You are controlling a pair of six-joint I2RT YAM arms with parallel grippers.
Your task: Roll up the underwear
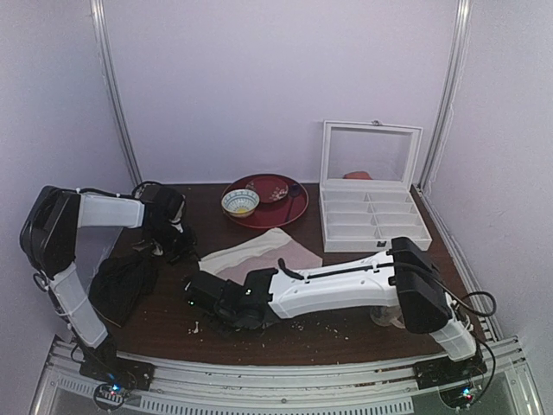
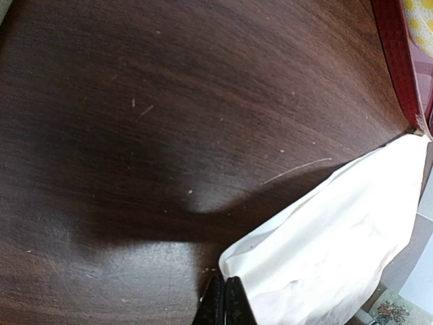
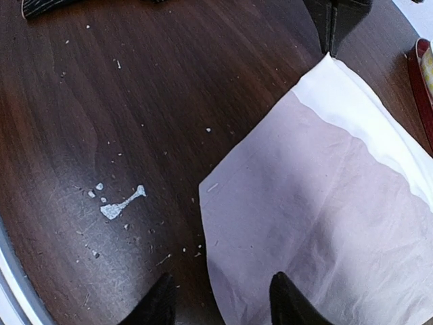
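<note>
The pale pink underwear (image 3: pixel 291 189) with a white waistband lies spread flat on the dark table; in the top view my right arm covers its near part. My left gripper is shut on the waistband's left corner, which the right wrist view also shows pinched between its tips. Low over the underwear's near left edge, my right gripper stands open, its fingers wide apart. That edge runs between them in view, but whether they touch the cloth I cannot tell.
Behind the underwear stands a red tray (image 1: pixel 298 207) holding a patterned bowl (image 1: pixel 240 203). A white compartment box (image 1: pixel 371 216) with its lid up is at the back right. Dark cloth (image 1: pixel 121 290) lies at the left. A mug, mostly hidden, sits under the right arm.
</note>
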